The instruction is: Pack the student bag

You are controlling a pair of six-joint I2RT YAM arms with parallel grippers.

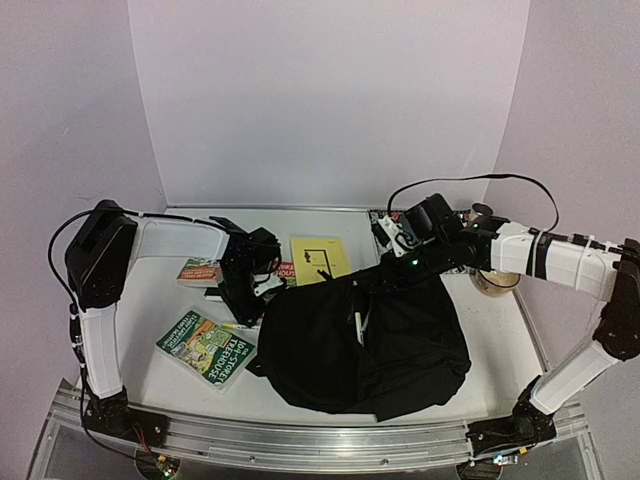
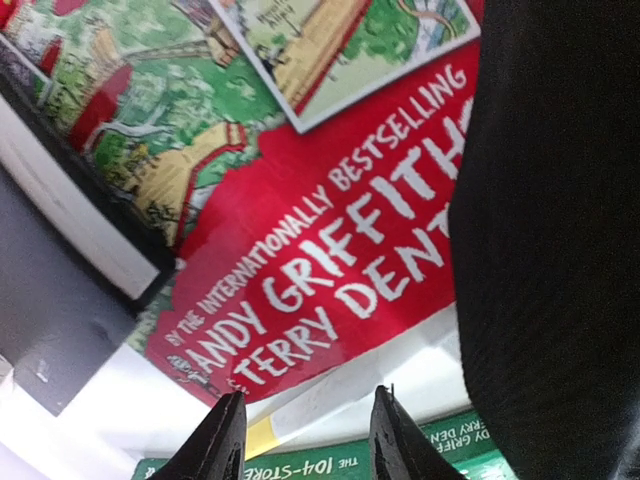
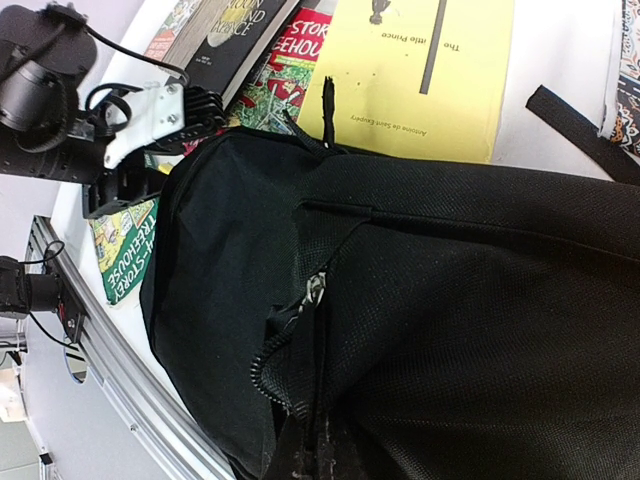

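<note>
The black bag (image 1: pixel 310 350) lies at the front middle of the table with its opening gaping a little; a thin white item (image 1: pixel 359 328) shows in it. At its upper edge my right gripper is shut on the bag's fabric, close to a zipper pull (image 3: pixel 315 288). Left of the bag, my left gripper stands open above a slim pale item with a yellow end (image 2: pixel 262 437). A red-and-green book (image 2: pixel 290 270) lies beyond it, and a green Treehouse book (image 1: pixel 207 347) nearer the front.
Behind the bag lies a yellow book (image 3: pixel 415 75). A dark book (image 3: pixel 225 40) overlaps the red-and-green one. On the right stands a round beige container (image 1: pixel 494 282), partly behind my right arm. Bare table shows at the back and the front right.
</note>
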